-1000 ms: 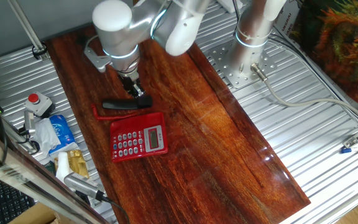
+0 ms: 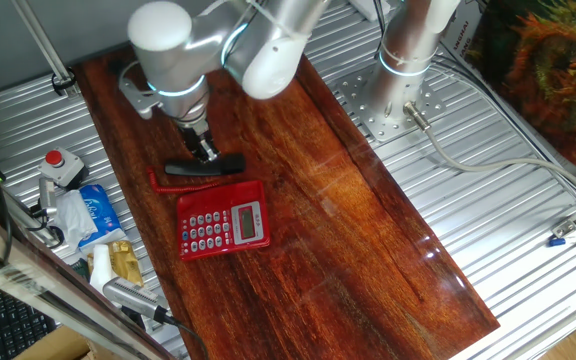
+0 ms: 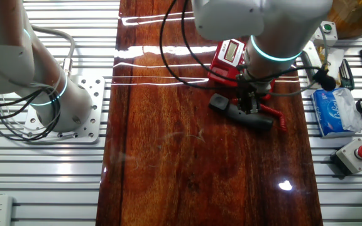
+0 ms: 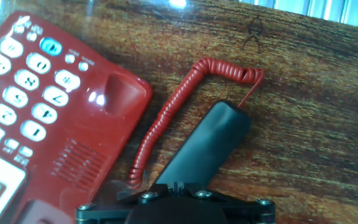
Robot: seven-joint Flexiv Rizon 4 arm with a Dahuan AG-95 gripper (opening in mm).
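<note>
A red desk telephone lies on the brown wooden board, its keypad and small screen facing up. Beside it rests the black handset, off its cradle. A coiled red cord runs alongside the handset in the wrist view. My gripper points down at the handset's middle, its tips at or just above it in exterior view 1. From the other side, the gripper overlaps the handset. In the wrist view its dark body covers the handset's near part, so the spacing of the fingers is hidden.
Left of the board in exterior view 1 are a red-topped button box, a blue tissue pack and a white handheld device. The board's right and front stretch is clear.
My arm and gripper have shifted left in exterior view 1, from the handset's right end toward its middle. The handset and telephone have stayed in place.
</note>
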